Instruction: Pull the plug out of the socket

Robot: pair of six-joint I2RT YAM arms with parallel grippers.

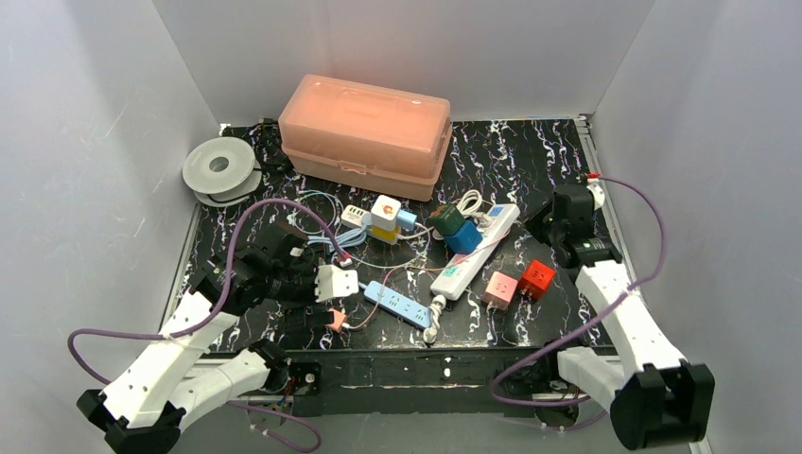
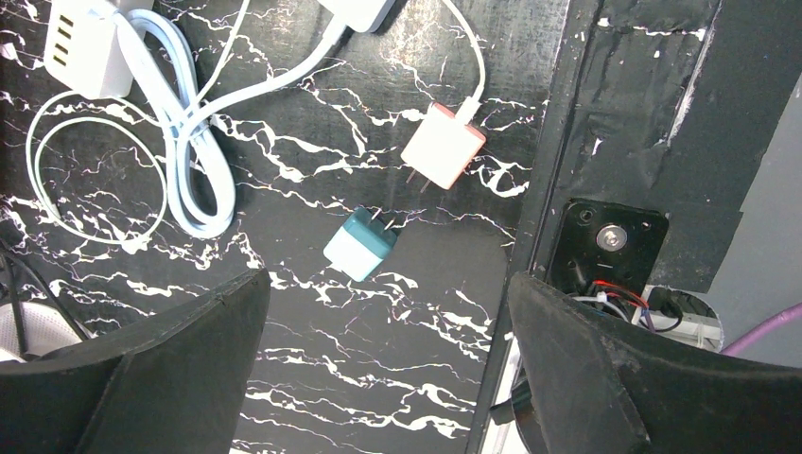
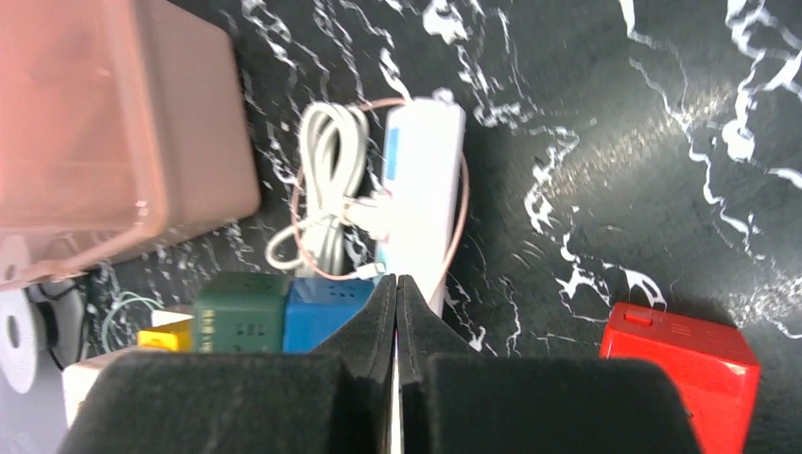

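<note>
In the right wrist view a long white power strip [image 3: 426, 156] runs up from my right gripper, whose fingers meet with nothing between them. A thin pink cable [image 3: 461, 216] lies along the strip, outside those fingers. A white plug [image 3: 369, 214] sits at the strip's left side by a coiled white cord [image 3: 333, 156]. Blue [image 3: 326, 307] and green [image 3: 238, 312] cube adapters stand left of the fingertips. My left gripper is wide open with nothing held; ahead of it lie a teal-and-white charger [image 2: 361, 246] and a pink-and-white charger [image 2: 443, 149].
A large orange box [image 1: 364, 132] stands at the back, a white spool [image 1: 219, 168] to its left. Red [image 1: 536, 280] and pink [image 1: 500, 289] cubes lie right of the strip, a light-blue strip [image 1: 397, 305] to its left. The back right tabletop is clear.
</note>
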